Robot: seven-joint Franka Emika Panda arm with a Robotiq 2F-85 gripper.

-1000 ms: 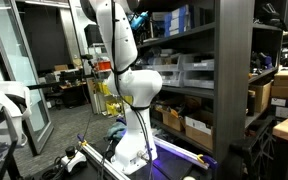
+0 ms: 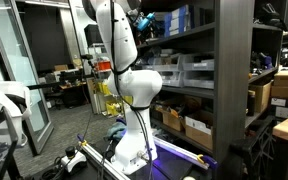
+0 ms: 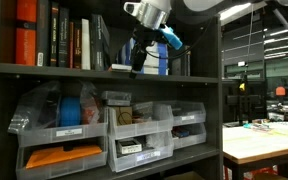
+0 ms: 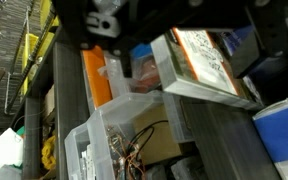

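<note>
My gripper is open in the wrist view, its dark fingers standing apart at the left and right. Between and beyond them shows a book [image 4: 206, 88] with a pale edge and a reddish cover. Whether a finger touches it I cannot tell. In the second exterior view the gripper [image 3: 136, 55] hangs just in front of the upper shelf, beside a row of upright books [image 3: 69, 42]. The first exterior view has the gripper [image 2: 144, 24] small and dark at the top, close to the shelf unit.
Beneath the upper shelf [image 3: 44, 71] stand several clear plastic bins [image 3: 144, 122] with cables, boxes and orange items. A dark upright panel [image 2: 229, 80] bounds the shelving on the right. A wooden table [image 3: 259, 143] stands farther right.
The arm's wrist and gripper have moved a little to the right at the top of the first exterior view, near the upper shelf. The shelves and bins look unchanged.
</note>
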